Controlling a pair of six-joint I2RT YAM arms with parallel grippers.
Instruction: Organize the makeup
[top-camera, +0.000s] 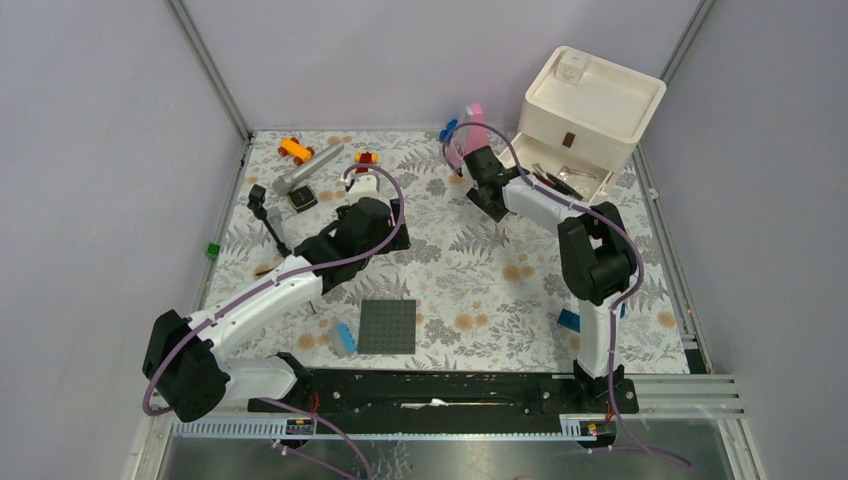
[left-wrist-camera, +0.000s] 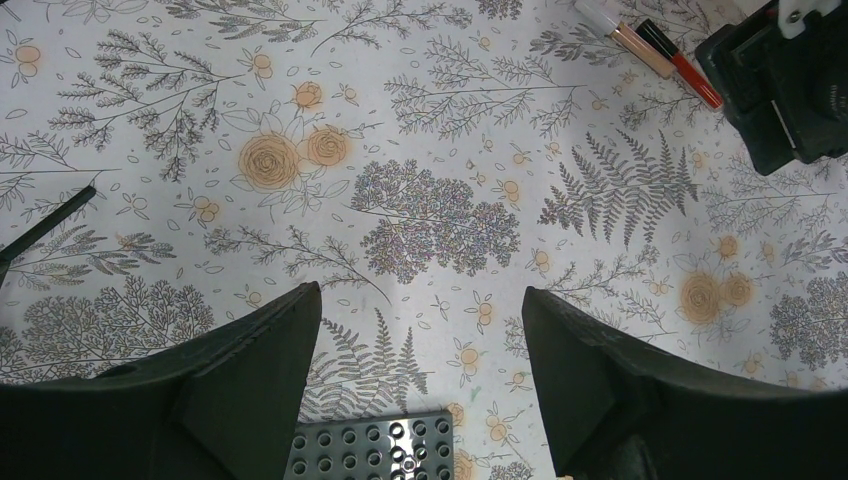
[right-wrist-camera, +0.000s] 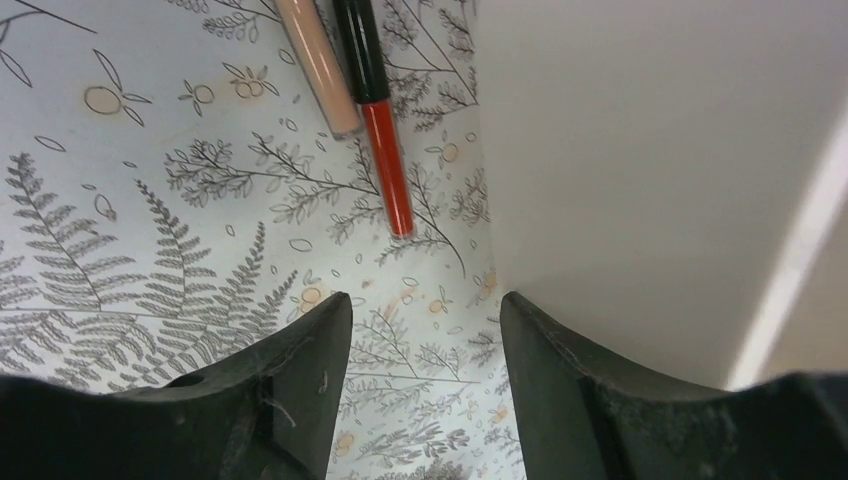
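Note:
A white drawer organizer (top-camera: 590, 105) stands at the back right, its lower drawer pulled out with makeup pieces inside. Two lip glosses lie on the mat, a nude one (right-wrist-camera: 319, 72) and a red one (right-wrist-camera: 386, 165), just ahead of my right gripper, which is open and empty beside a pale wall, probably the drawer's side. My left gripper hangs over bare mat at centre-left, fingers apart, nothing between them.
Pink and blue items (top-camera: 470, 118) stand at the back middle. Toy cars (top-camera: 296, 150), a grey cylinder (top-camera: 305, 168) and a black phone stand (top-camera: 270, 225) are at left. A grey plate (top-camera: 387, 326) lies in front. The centre is clear.

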